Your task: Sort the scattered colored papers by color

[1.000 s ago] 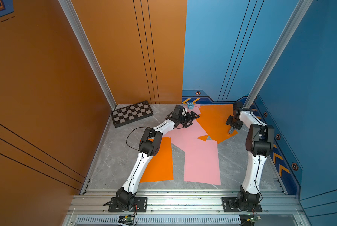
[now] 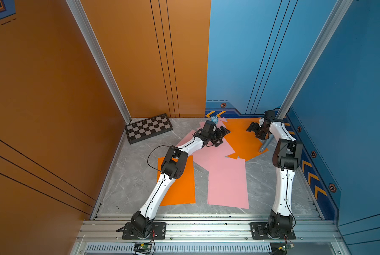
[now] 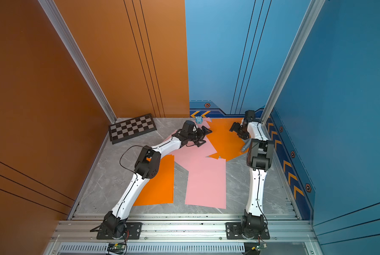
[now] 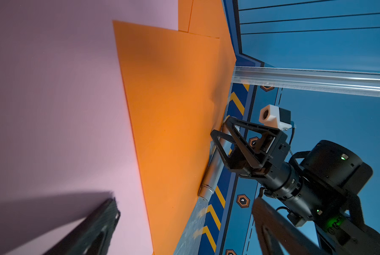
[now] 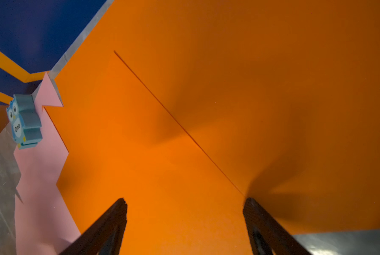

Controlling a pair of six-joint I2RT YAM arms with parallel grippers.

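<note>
Overlapping orange papers (image 2: 242, 146) cover the back right of the table, with a paper edge (image 5: 155, 99) crossing them in the right wrist view. Pink papers (image 2: 213, 158) adjoin them, one pink sheet (image 2: 228, 182) at the front. Another orange sheet (image 2: 183, 187) lies front left, partly under my left arm. My left gripper is open over pink paper, nothing between its fingers. Above the orange papers, my right gripper stands open, with a gap between its fingers and no paper in it. Whether its fingertips touch the sheet is hard to tell.
A grey cylinder (image 2: 264, 145) rests along the right edge of the orange papers. The small blue owl block (image 5: 24, 121) stands at the back on pink paper. A checkered board (image 2: 149, 128) occupies the back left. Bare table (image 2: 126, 178) shows at left.
The right gripper has moved left and back from beside the grey cylinder to over the orange papers, uncovering more of the cylinder. My left gripper has shifted slightly right over the pink papers.
</note>
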